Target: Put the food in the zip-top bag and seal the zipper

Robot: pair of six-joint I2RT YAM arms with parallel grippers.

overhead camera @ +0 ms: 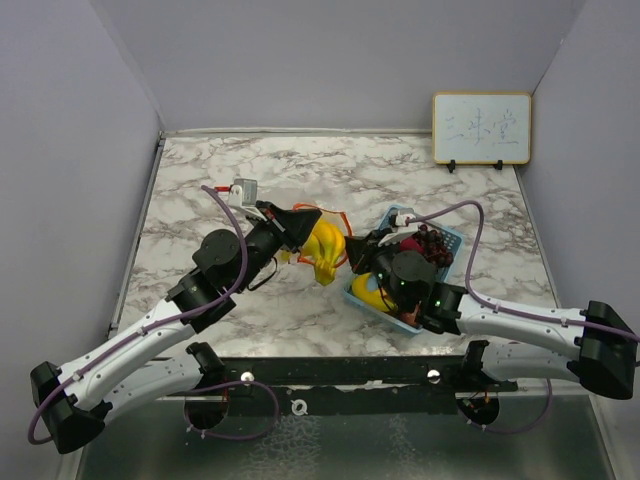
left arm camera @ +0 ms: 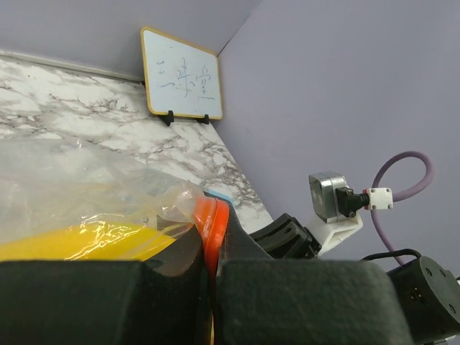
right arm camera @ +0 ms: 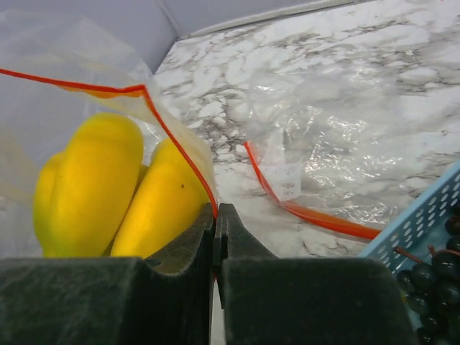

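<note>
Yellow bananas (overhead camera: 324, 248) sit inside a clear bag (left arm camera: 79, 187) with an orange-red zipper edge, held up between my two arms. My left gripper is shut on the orange zipper strip (left arm camera: 212, 219) at one side of the mouth. At the other side, my right gripper is shut on the thin red rim (right arm camera: 172, 133). Between the two grippers the mouth stands open, and the right wrist view shows the bananas (right arm camera: 97, 183) through it. The lower part of the bag is hard to make out in the top view.
A blue basket (right arm camera: 420, 215) with dark grapes and other food stands at the right, partly under my right arm. Another clear bag (right arm camera: 323, 136) with an orange zipper lies flat on the marble table. A small whiteboard (overhead camera: 482, 127) stands at the back right.
</note>
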